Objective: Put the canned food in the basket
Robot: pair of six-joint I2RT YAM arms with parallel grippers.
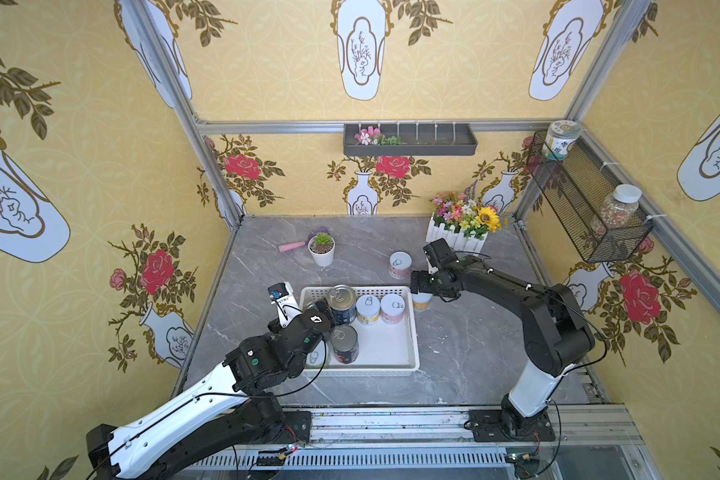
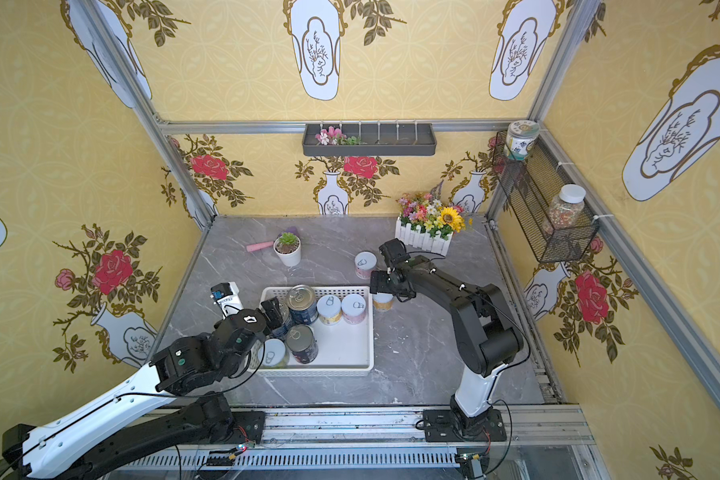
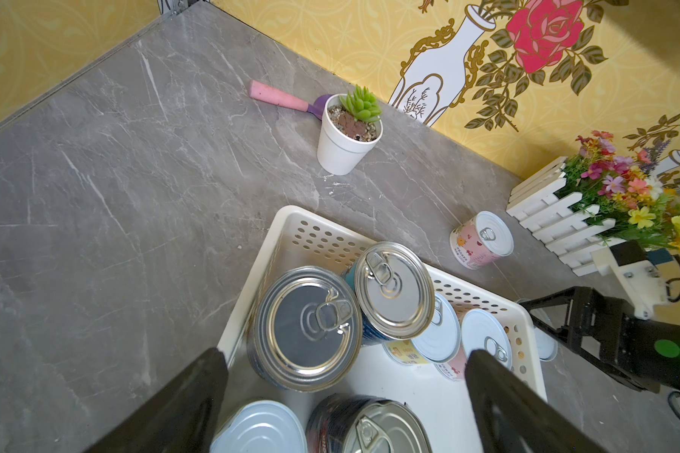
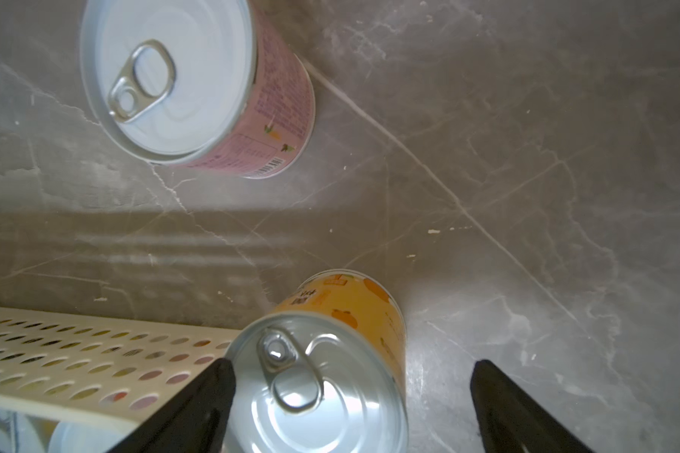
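Observation:
A white perforated basket (image 1: pixel 392 348) holds several cans, among them a dark can (image 3: pixel 303 328) and a pink can (image 1: pixel 392 306). My left gripper is open above the basket's left part. My right gripper is open just over a yellow can (image 4: pixel 355 317) standing outside, beside the basket's right edge, with its fingers either side of the lid. A second pink can (image 4: pixel 279 113) stands on the table behind the basket, toward the right.
A potted succulent (image 1: pixel 321 254) with a pink-handled tool (image 1: pixel 291 246) and a white-fenced flower box (image 1: pixel 456 238) stand at the back. A wire shelf (image 1: pixel 588 208) hangs on the right wall. The table left of the basket is clear.

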